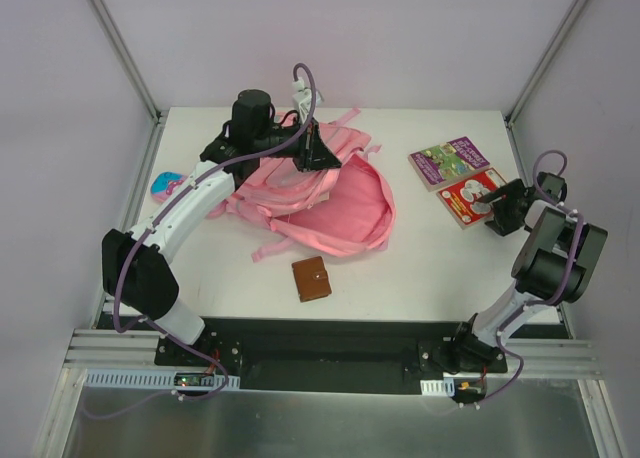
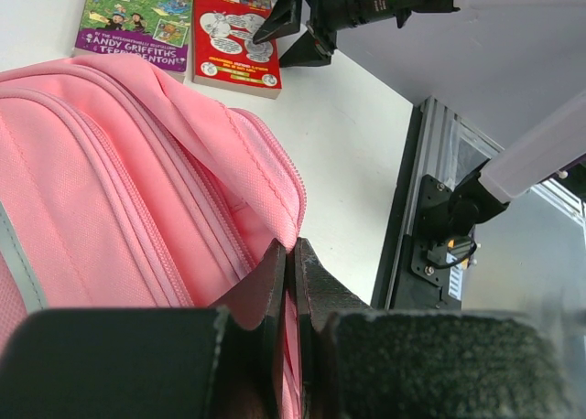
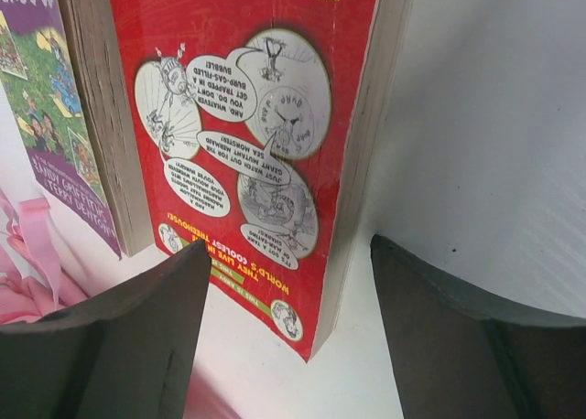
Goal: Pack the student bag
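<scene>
The pink bag (image 1: 350, 208) lies open in the middle of the table. My left gripper is shut on the bag's upper edge, holding the pink fabric up. My right gripper is open at the right end of the table, its fingers low at the red book (image 3: 238, 99), one over the book's cover, the other just off its long edge. The purple-and-green book (image 1: 448, 162) lies next to the red one, toward the back.
A brown wallet (image 1: 311, 278) lies in front of the bag. A blue-and-pink item (image 1: 165, 183) is at the left edge. Bare table (image 1: 450, 278) shows at the front right, with side walls close beside it.
</scene>
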